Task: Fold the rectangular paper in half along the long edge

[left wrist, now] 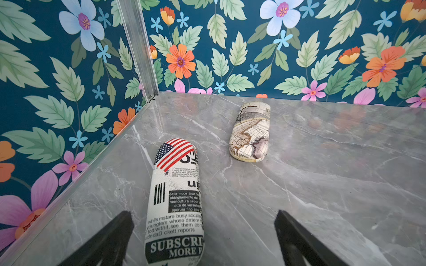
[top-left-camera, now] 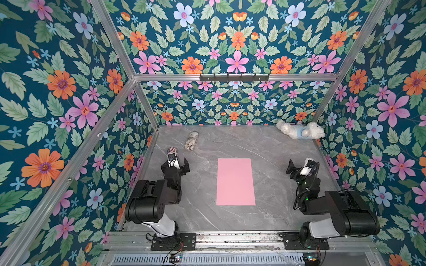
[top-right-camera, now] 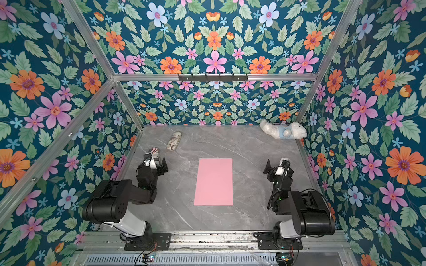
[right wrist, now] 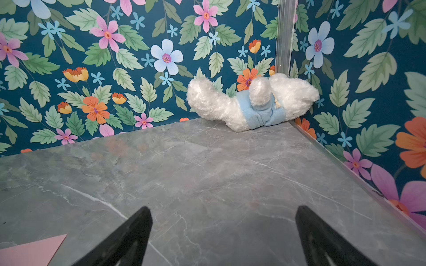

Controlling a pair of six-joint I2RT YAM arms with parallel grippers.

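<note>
A flat pink paper rectangle point(top-left-camera: 235, 181) lies unfolded in the middle of the grey table, its long sides running front to back. To its left my left gripper point(top-left-camera: 175, 166) stands open, well apart from the sheet. On the other side, my right gripper point(top-left-camera: 300, 166) is open too, also clear of the paper. In the right wrist view only one corner of the pink paper point(right wrist: 33, 251) shows at the lower left, outside the fingers point(right wrist: 133, 235). The left wrist view shows no paper between its fingers.
A newspaper-print case point(left wrist: 174, 204) lies ahead of the left gripper, partly behind it from above. Farther back is a map-print case point(left wrist: 251, 133). A white plush toy point(right wrist: 253, 102) rests in the back right corner. Bare table surrounds the paper.
</note>
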